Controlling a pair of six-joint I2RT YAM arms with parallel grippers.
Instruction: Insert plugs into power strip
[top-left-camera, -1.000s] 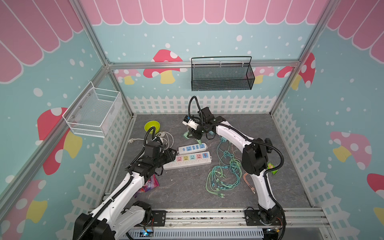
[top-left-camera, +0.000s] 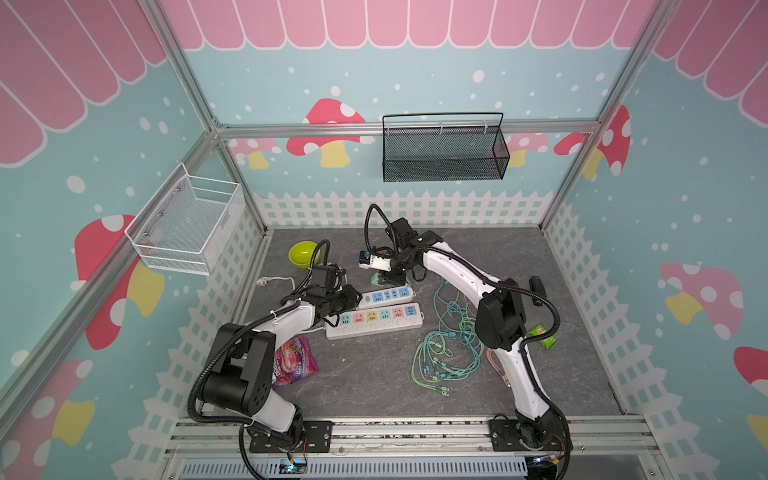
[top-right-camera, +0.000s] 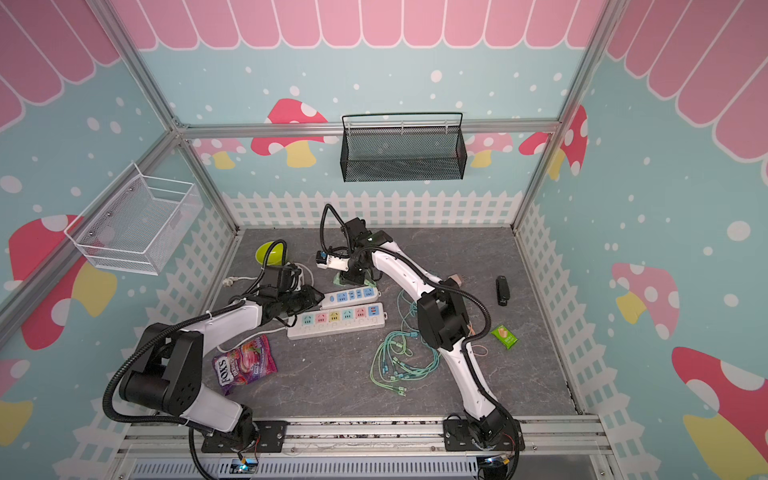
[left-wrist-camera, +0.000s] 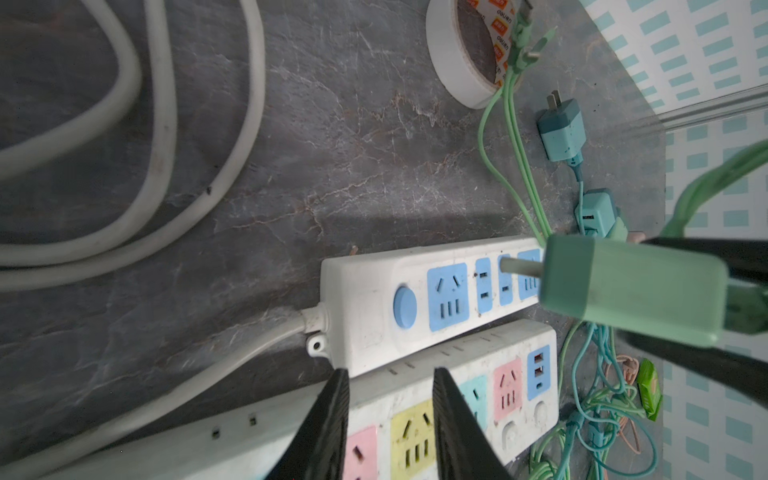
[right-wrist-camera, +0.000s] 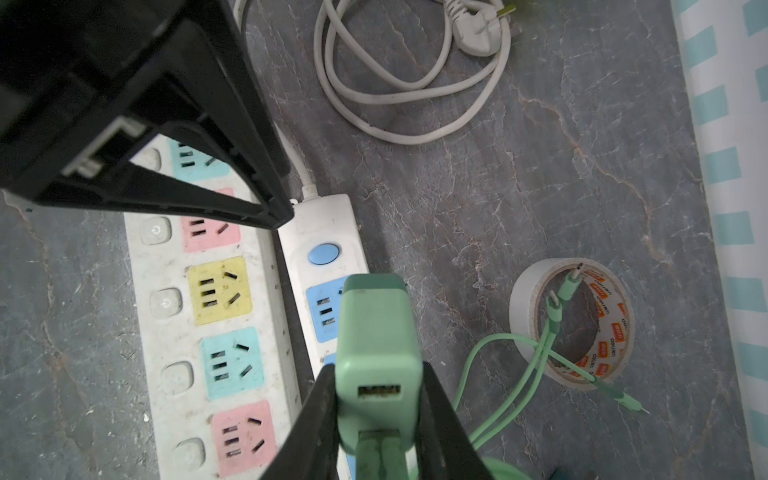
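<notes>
A small white power strip (left-wrist-camera: 360, 312) with blue sockets lies behind a long strip (right-wrist-camera: 160, 336) with coloured sockets. My right gripper is shut on a green plug, held over the small strip's sockets, its pins pointing toward my left side in the left wrist view. My left gripper is open over the left part of the strips, its fingers apart and empty, close to the green plug.
A tape roll (right-wrist-camera: 532, 288), green cables and a blue plug (left-wrist-camera: 562, 128) lie behind the strips. Tangled cables (top-left-camera: 448, 360) fill the right middle; a snack bag (top-right-camera: 244, 364) and bowl (top-left-camera: 302, 254) sit left. The front middle is fairly clear.
My left arm has moved forward and up toward the small strip. My right gripper, with the green plug, has shifted slightly left and down.
</notes>
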